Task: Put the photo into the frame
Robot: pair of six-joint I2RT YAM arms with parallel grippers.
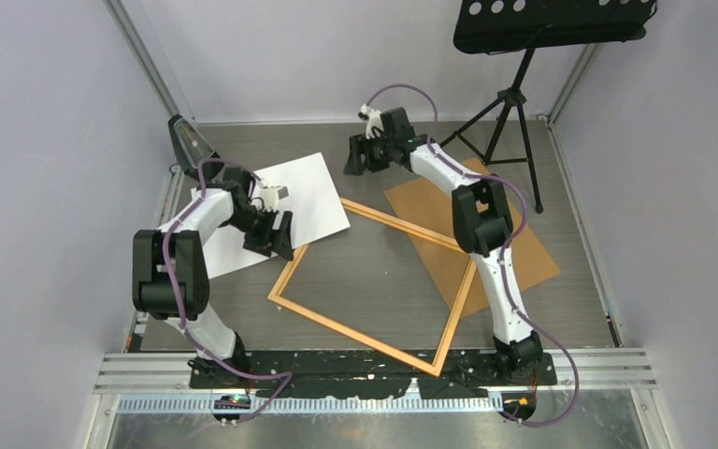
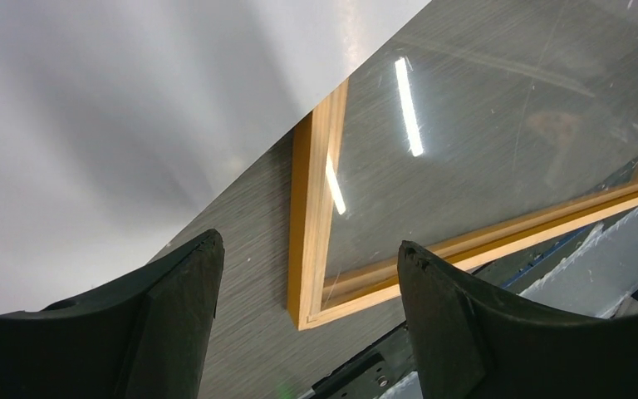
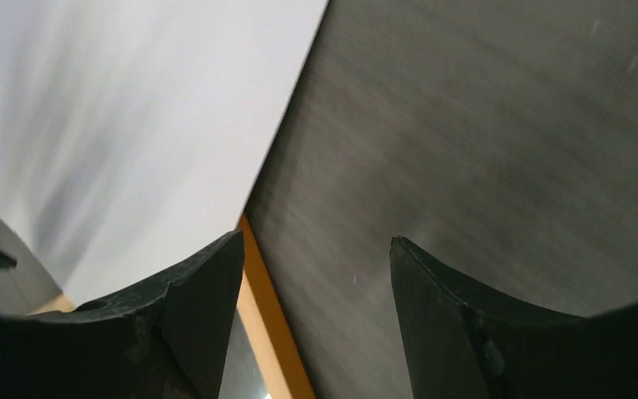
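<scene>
The white photo sheet [image 1: 294, 192] lies at the left of the floor, its edge at the upper-left side of the wooden frame [image 1: 355, 332], whose interior is clear apart from a transparent pane. My left gripper [image 1: 276, 243] is open over the sheet's lower right part, near the frame's left side; in the left wrist view the frame's corner [image 2: 307, 307] shows between and beyond the fingers. My right gripper [image 1: 360, 156] stands open above bare floor, just beyond the sheet's top right corner. In the right wrist view the sheet [image 3: 133, 116] is left of it.
A brown board [image 1: 514, 262] lies at the right, partly under the frame. A black music stand [image 1: 509, 98] stands at the back right, and a black object [image 1: 187, 145] at the back left. Bare floor is behind the frame.
</scene>
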